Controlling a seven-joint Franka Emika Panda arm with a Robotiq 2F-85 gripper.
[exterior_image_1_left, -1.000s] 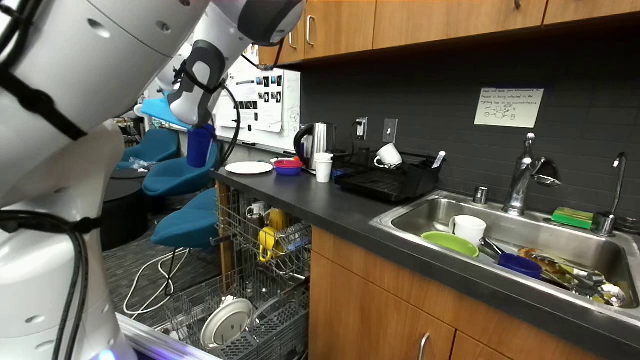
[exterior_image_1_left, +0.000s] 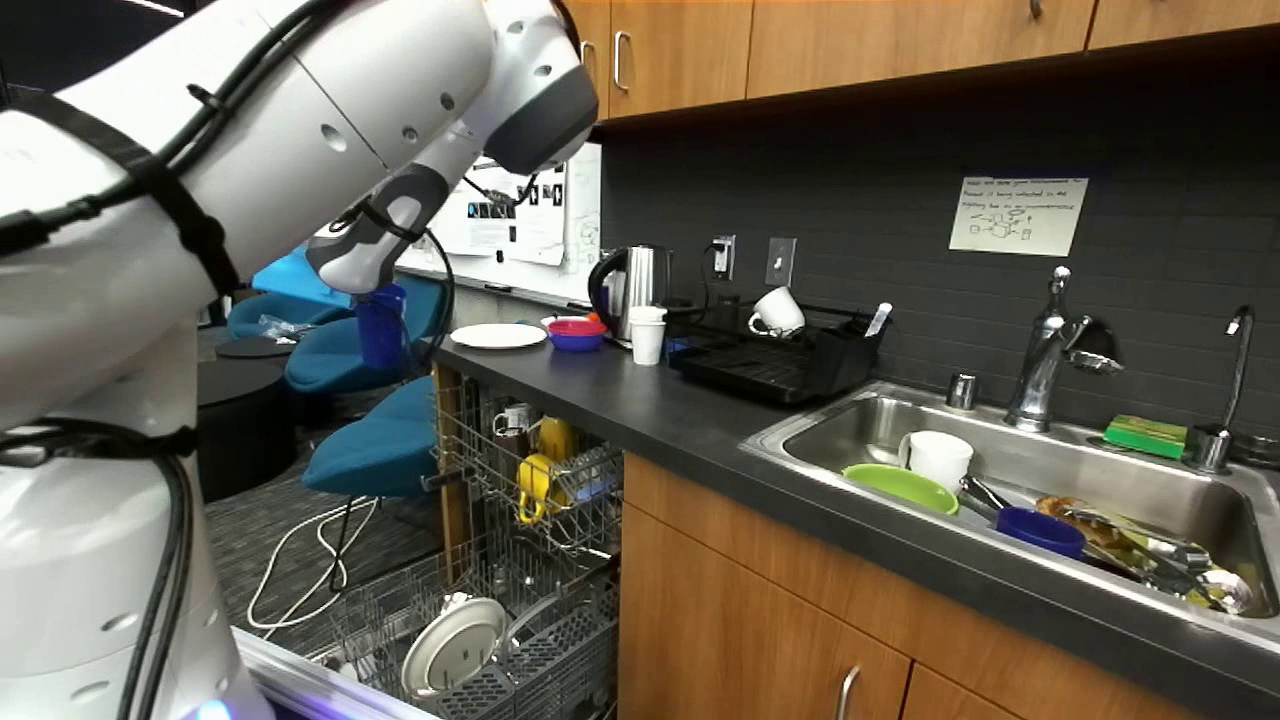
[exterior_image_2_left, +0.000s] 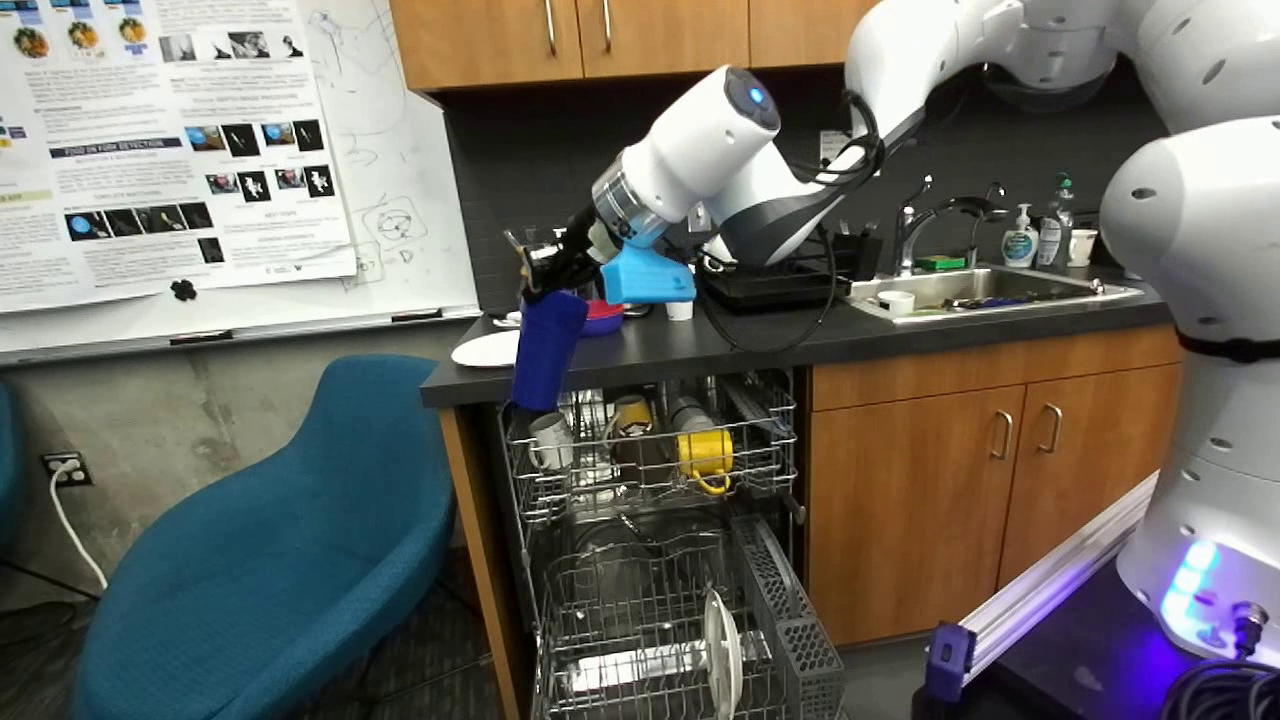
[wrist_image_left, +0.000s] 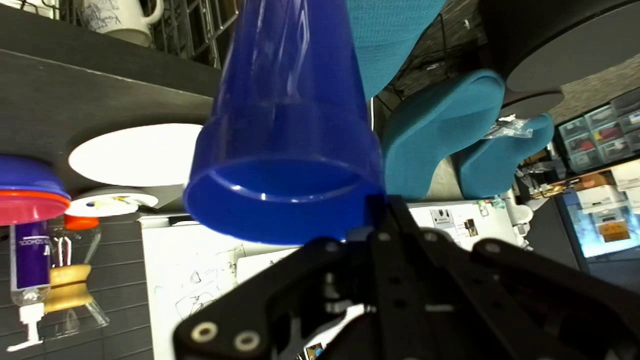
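A tall blue plastic cup (wrist_image_left: 288, 126) fills the upper middle of the wrist view, its open mouth facing the camera. My gripper is shut on the cup's rim, its black fingers overlapping the right side of the mouth. Seen in exterior view 2, the cup (exterior_image_2_left: 548, 348) hangs tilted from the gripper (exterior_image_2_left: 539, 274), in front of the counter's left end and above the dishwasher's upper rack (exterior_image_2_left: 624, 462). Exterior view 1 shows the cup (exterior_image_1_left: 381, 326) left of the counter, while the arm hides the fingers there.
A white plate (exterior_image_1_left: 499, 336) and stacked bowls (exterior_image_1_left: 577, 334) stand on the counter (exterior_image_1_left: 684, 414). The upper rack holds several mugs, among them a yellow mug (exterior_image_2_left: 705, 456); plates (exterior_image_1_left: 456, 648) stand in the lower rack. Several dishes lie in the sink (exterior_image_1_left: 828, 450). Blue chairs (exterior_image_2_left: 300, 528) are left of the counter.
In exterior view 1 the cup has shifted a little left and down, still with the gripper. The arm's links have swung and tilted with it. The dishes and racks look unchanged.
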